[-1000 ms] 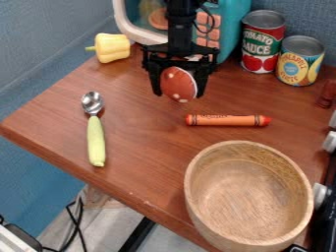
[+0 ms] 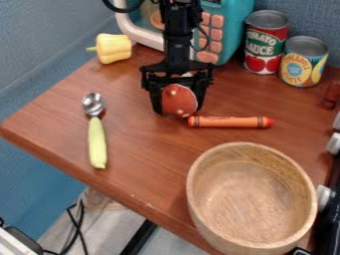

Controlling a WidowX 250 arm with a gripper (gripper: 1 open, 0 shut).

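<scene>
My black gripper (image 2: 174,92) is low over the middle of the wooden table, around a red round object (image 2: 180,100), which sits between its fingers at or just above the tabletop. An orange crayon (image 2: 230,122) lies just right of it. A pale wooden bowl (image 2: 252,225) is at the front right. To the left lies a scoop (image 2: 93,104) with a pale green handle.
A yellow object (image 2: 111,47) sits at the back left. A teal toy appliance (image 2: 228,22), a tomato can (image 2: 264,42) and a yellow-labelled can (image 2: 303,62) line the back. The table's centre left is clear.
My gripper has moved down the view with the red object, lowering it toward the table beside the crayon.
</scene>
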